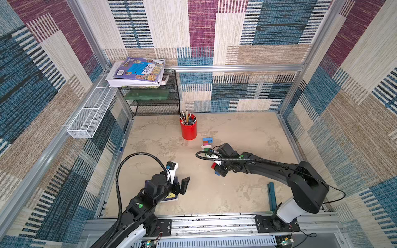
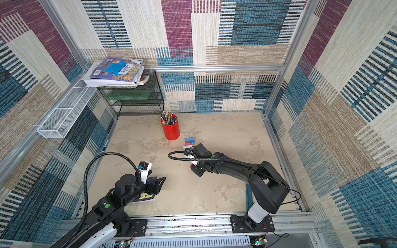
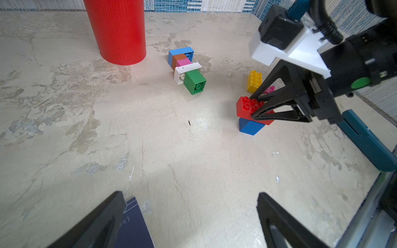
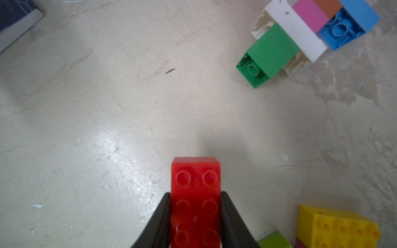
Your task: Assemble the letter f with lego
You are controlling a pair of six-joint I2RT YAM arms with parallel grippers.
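A short structure of light blue (image 4: 347, 18), orange, pink, white (image 4: 295, 26) and green (image 4: 270, 53) bricks lies at table centre. My right gripper is shut on a red brick (image 4: 195, 177), held above or against a blue brick (image 3: 250, 128); contact is unclear. Yellow (image 4: 337, 227), light green (image 4: 273, 241) and pink (image 3: 270, 88) bricks lie behind it. My left gripper stands open and empty at the near left, over a dark booklet (image 3: 134, 227).
A red pencil cup (image 1: 189, 131) stands behind the bricks. A teal case (image 1: 271, 196) lies at the near right. A wire shelf (image 1: 153, 108) is at back left. The table (image 1: 244, 128) is clear at back right.
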